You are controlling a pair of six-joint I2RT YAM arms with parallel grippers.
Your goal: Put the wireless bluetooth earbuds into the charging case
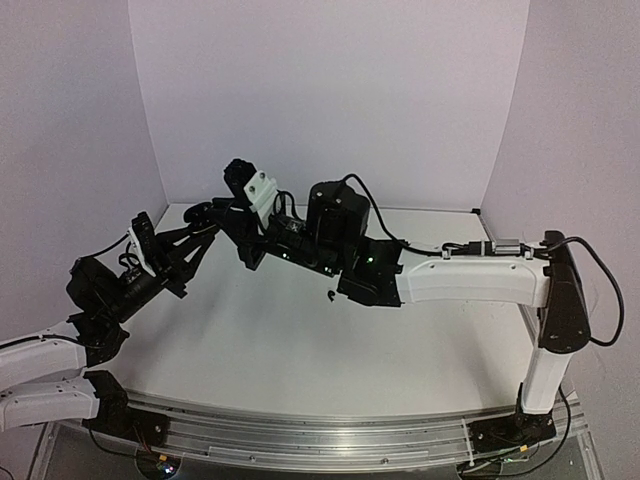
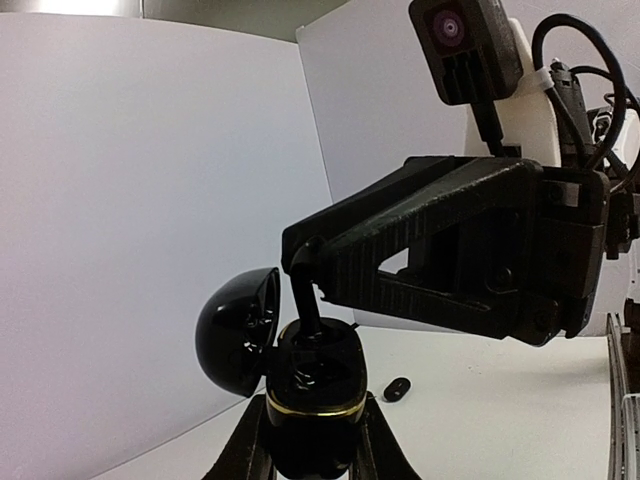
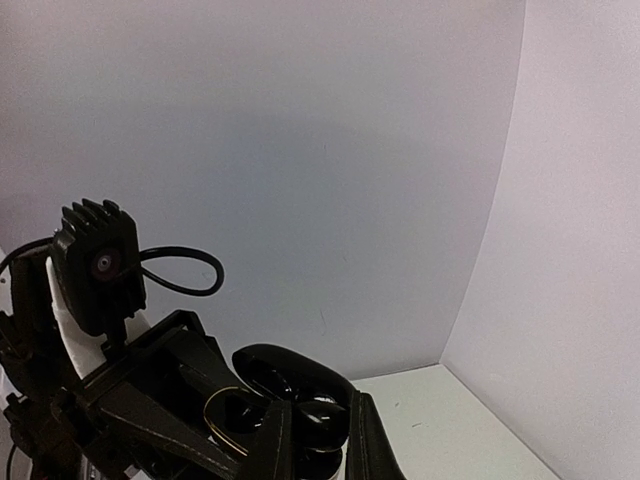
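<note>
The glossy black charging case (image 2: 310, 375), with a thin gold line round it, is held up off the table, and my left gripper is shut on its body. Its domed lid (image 2: 230, 330) stands open to the left in the left wrist view. Above the case, my right gripper appears shut on a black earbud, whose stem (image 2: 306, 298) slants down to the case's top. How deep the stem sits cannot be told. In the right wrist view, the case's raised lid (image 3: 290, 370) shows behind the fingers (image 3: 372, 450). Another small black earbud (image 2: 397, 390) lies on the table.
Most of the white table (image 1: 300, 360) is bare, with pale walls at the back and sides. Both grippers meet at the table's left side, very close together. A metal rail (image 1: 320, 432) runs along the front edge.
</note>
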